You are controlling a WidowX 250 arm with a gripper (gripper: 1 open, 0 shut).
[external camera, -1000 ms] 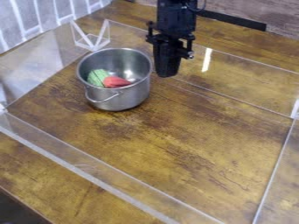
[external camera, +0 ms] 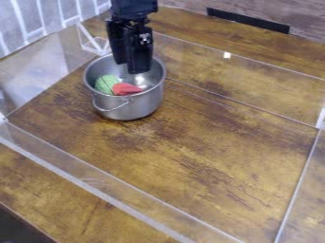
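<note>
My black gripper hangs over the steel pot at the upper left, its lower end at or just above the pot's opening. It looks open, with nothing visible held, though the fingertips are dark and hard to make out. Inside the pot lie a green object and a red object, partly below the gripper.
The pot stands on a wooden table inside clear plastic walls. The middle and right of the table are free. A white rack-like item shows at the top left.
My gripper has moved left from beside the pot to a position over it. The pot and the objects inside look unmoved.
</note>
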